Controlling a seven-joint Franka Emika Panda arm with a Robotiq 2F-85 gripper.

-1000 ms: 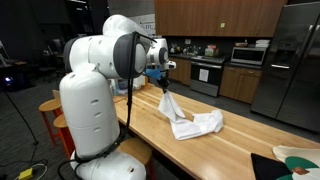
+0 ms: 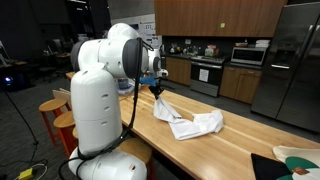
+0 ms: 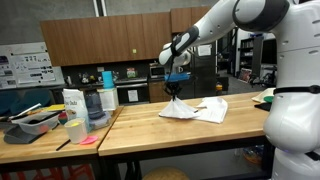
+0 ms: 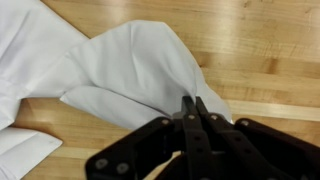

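Observation:
A white cloth (image 4: 140, 65) lies part flat, part lifted on the wooden table. Just above the table, my gripper is shut on a pinched fold of it. In exterior view 1 the cloth (image 2: 185, 125) slopes up from the tabletop to the gripper (image 2: 156, 94), its other end spread flat toward the table's middle. From exterior view 2, the raised part of the cloth (image 3: 174, 108) forms a peak beneath the gripper (image 3: 172, 94).
The wooden table (image 2: 225, 150) is bare at the near middle. A dark mat (image 2: 268, 167) and a green-and-white tray (image 2: 298, 156) occupy its right end. At the other end stand a white paper bag (image 3: 76, 105), a blue-lidded container (image 3: 108, 90) and bins.
My gripper has come down and to the left in exterior view 1, bringing the cloth's lifted end with it. The cloth's far part stays on the table.

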